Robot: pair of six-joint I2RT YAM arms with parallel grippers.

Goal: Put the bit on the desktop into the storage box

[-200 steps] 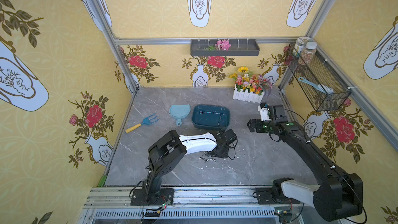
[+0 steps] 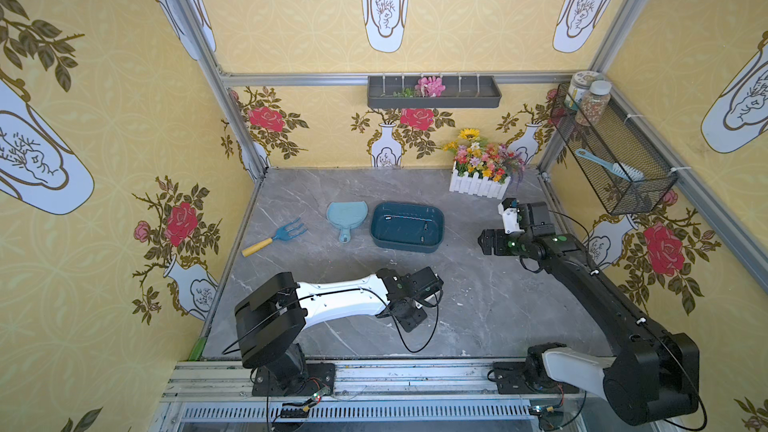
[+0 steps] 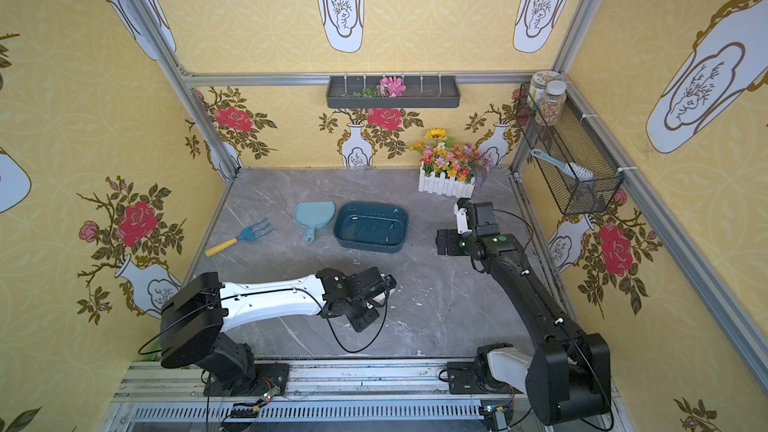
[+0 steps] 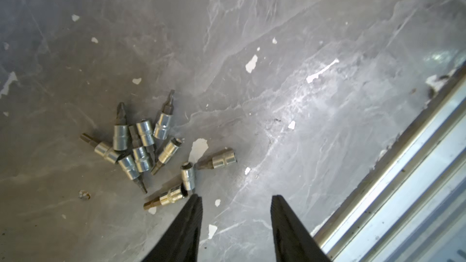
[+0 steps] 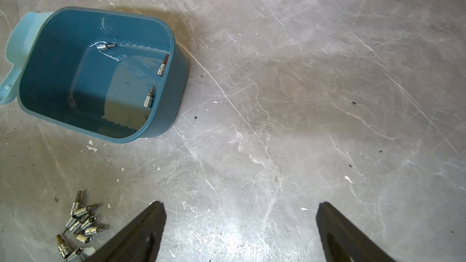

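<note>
Several silver bits lie heaped on the grey desktop; in the left wrist view the closest to my fingers are a copper-tipped bit (image 4: 166, 197), a short one (image 4: 188, 176) and one off to the right (image 4: 218, 160). My left gripper is open above the desktop, nothing between its fingers, with the pile ahead and to its left. The blue storage box (image 5: 177, 87) has three bits inside, one of them a bit (image 5: 149, 98) by its right wall. My right gripper stands open and empty over bare desktop, right of the box.
A light blue dustpan (image 2: 346, 214) adjoins the box's left side, and a yellow-handled fork (image 2: 276, 237) lies farther left. A white-fenced flower planter (image 2: 479, 184) stands at the back. The desk's metal front edge (image 4: 403, 165) is near the left gripper.
My left arm has drawn back toward the front left. The bit pile now shows whole. The right arm has barely shifted.
</note>
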